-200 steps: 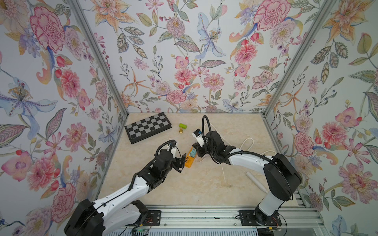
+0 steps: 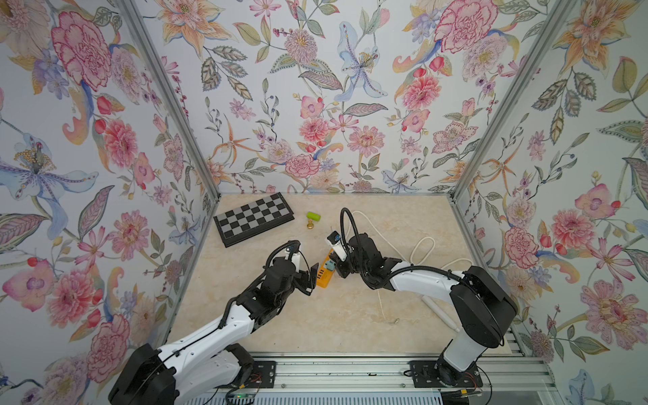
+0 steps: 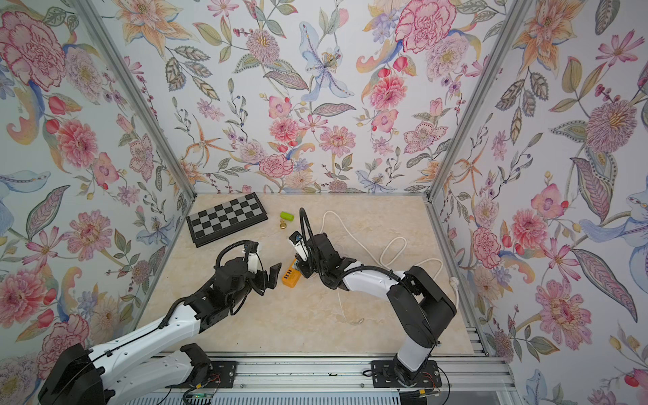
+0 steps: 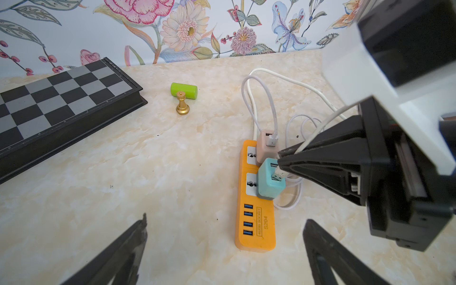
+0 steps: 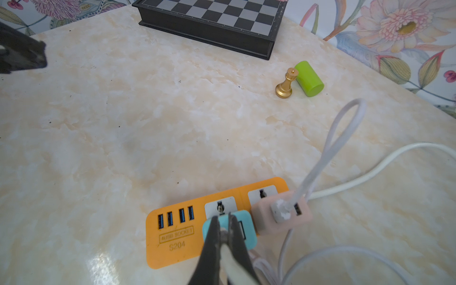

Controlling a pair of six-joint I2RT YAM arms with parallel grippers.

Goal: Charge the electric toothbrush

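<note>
An orange power strip [image 4: 255,228] carries a pink adapter [image 5: 268,216] with a cable plugged in and a cyan adapter [image 4: 270,187]. My right gripper is shut at the cyan adapter, with a white cable and plug [image 4: 281,172] at its fingertips, the plug by the adapter's USB slot; whether it is seated I cannot tell. My left gripper [image 2: 310,276] stands open, left of the strip, with nothing between its fingers. The electric toothbrush itself is not clearly seen.
A chessboard box [image 2: 253,219] lies at the back left. A green cylinder [image 4: 183,90] and gold chess piece [image 4: 182,106] are behind the strip. Loose cables [image 2: 425,246] spread over the right; the front left table is clear.
My right gripper has moved slightly forward and down toward the cyan adapter on the strip. The left arm has barely moved.
</note>
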